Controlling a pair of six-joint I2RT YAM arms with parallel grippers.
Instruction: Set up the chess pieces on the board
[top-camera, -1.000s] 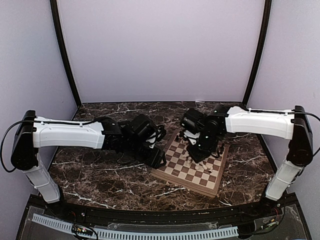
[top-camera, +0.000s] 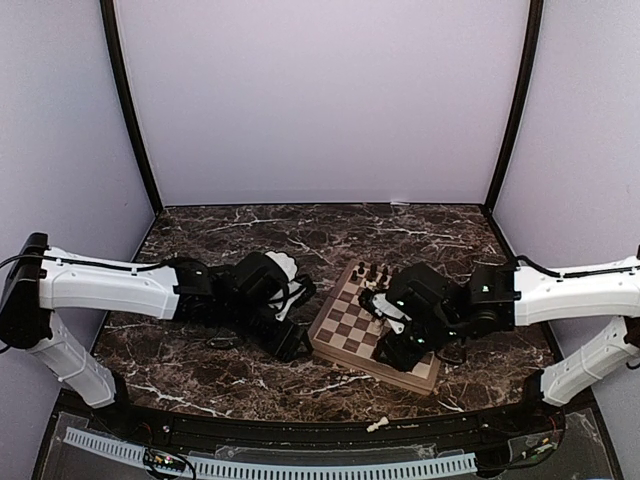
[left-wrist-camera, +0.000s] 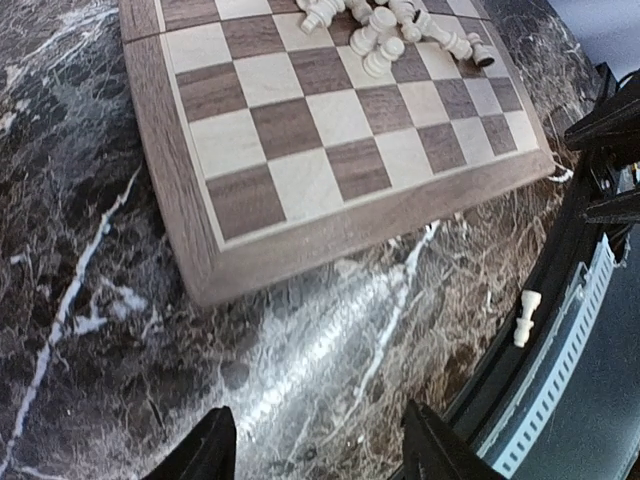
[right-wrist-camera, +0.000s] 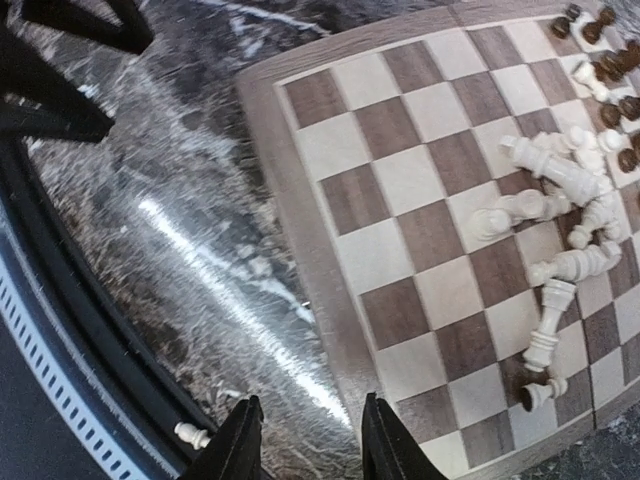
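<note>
A chessboard (top-camera: 340, 335) lies on the marble table. White pieces (right-wrist-camera: 560, 180) lie jumbled mid-board, while two small ones (left-wrist-camera: 375, 40) stand upright nearby. Dark pieces (top-camera: 372, 272) are at the far end. One white piece (left-wrist-camera: 526, 318) lies off the board, by the dark rail at the front; the top view shows this loose piece (top-camera: 378, 424) too. My left gripper is open and empty, off the board's near left corner. My right gripper is open above the board's near edge, nothing between its fingers.
A dark rail with a white slotted strip (top-camera: 330, 468) runs along the front edge. Bare marble (top-camera: 200, 375) spreads left of the board. A white object (top-camera: 285, 263) shows behind the left gripper. Both grippers are close to each other.
My right gripper is now nearer the front. The piece travelled from the board's front to the rail. My left gripper shifted left and forward.
</note>
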